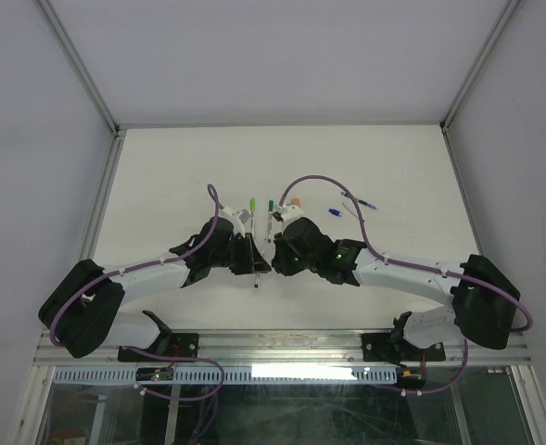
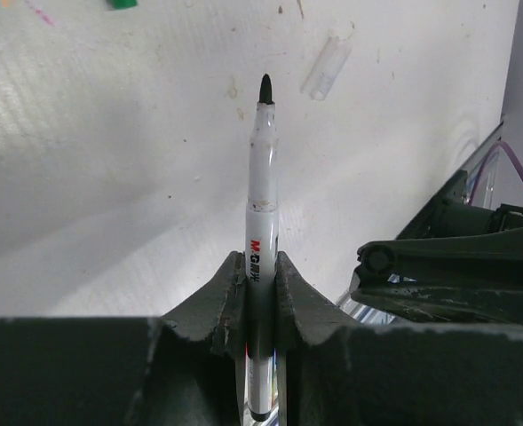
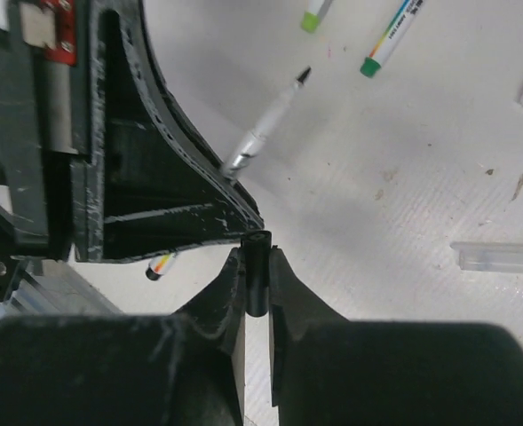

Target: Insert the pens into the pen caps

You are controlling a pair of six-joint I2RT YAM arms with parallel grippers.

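My left gripper is shut on a white marker pen [image 2: 262, 169], its black tip uncovered and pointing forward. In the right wrist view my right gripper holds a small black cap [image 3: 256, 253] between its fingers, close beside the left gripper's black housing. The pen's tip shows behind that housing. A clear cap [image 2: 326, 67] lies on the table. In the top view both grippers meet near the middle of the table.
Markers with green ends [image 3: 394, 31] lie beyond the grippers. A blue cap [image 1: 336, 211] and more pens [image 1: 365, 204] lie at the right. The table's left part is clear.
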